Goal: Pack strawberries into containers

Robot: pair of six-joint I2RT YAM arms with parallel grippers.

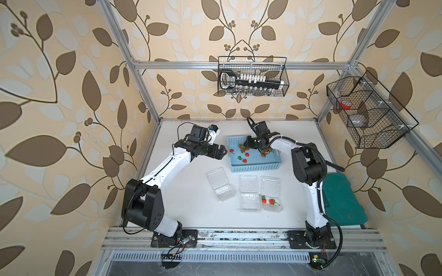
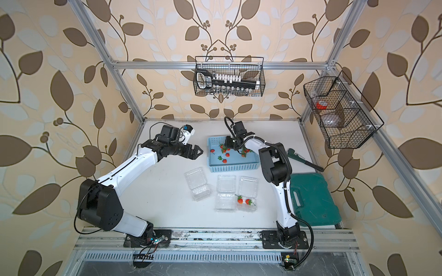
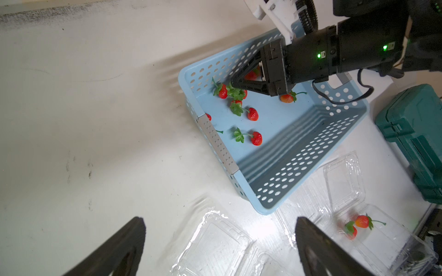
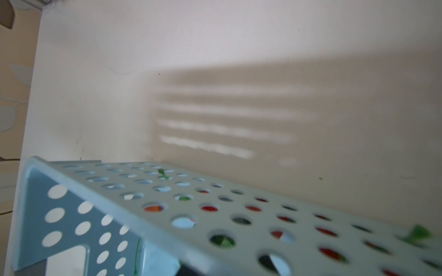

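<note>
The blue basket (image 1: 255, 168) holds several strawberries with green leaves, among them a strawberry (image 3: 256, 138) near its middle. My right gripper reaches down into the basket's back part. Red fruit shows in the gap between its fingers, but whether they grip it is unclear; the right wrist view shows no fingers. Left of the basket, my left gripper is open and empty above the table. Three clear hinged containers stand in front with lids open. The right container (image 1: 271, 209) has two strawberries; the middle container (image 1: 250, 203) and left container (image 1: 224, 191) look empty.
A green case (image 1: 343, 200) lies at the right edge, with a dark green tool (image 2: 304, 159) behind it. Wire racks hang on the back and right walls. The table's left part is clear.
</note>
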